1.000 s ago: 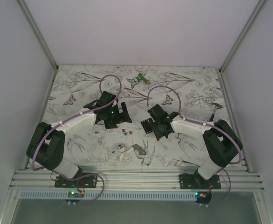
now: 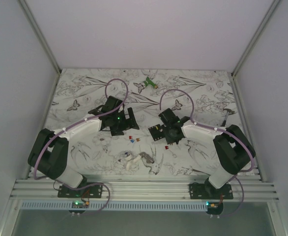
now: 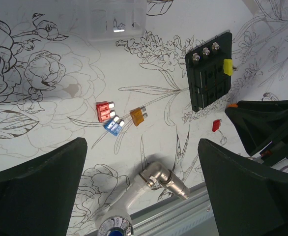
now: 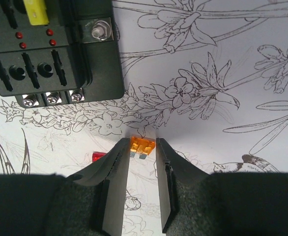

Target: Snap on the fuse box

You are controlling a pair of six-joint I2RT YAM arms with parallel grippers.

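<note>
The black fuse box point(image 3: 209, 78) point(image 4: 65, 64) lies on the patterned table, a yellow fuse point(image 4: 37, 11) on it. My right gripper is low over an orange fuse point(image 4: 143, 143), fingertips at either side of it, part open; whether they grip it is unclear. A red fuse point(image 4: 98, 156) lies just left of the fingers. My left gripper is open above red point(image 3: 103, 111), blue point(image 3: 113, 127) and orange point(image 3: 138, 116) fuses, with nothing between its fingers.
A clear plastic box point(image 3: 115, 19) is at the top of the left wrist view. A metal tool point(image 3: 168, 181) lies near the front edge. A green object point(image 2: 149, 82) is at the back.
My right arm has shifted slightly to the right in the top view, away from the fuse box. The left arm has stayed still.
</note>
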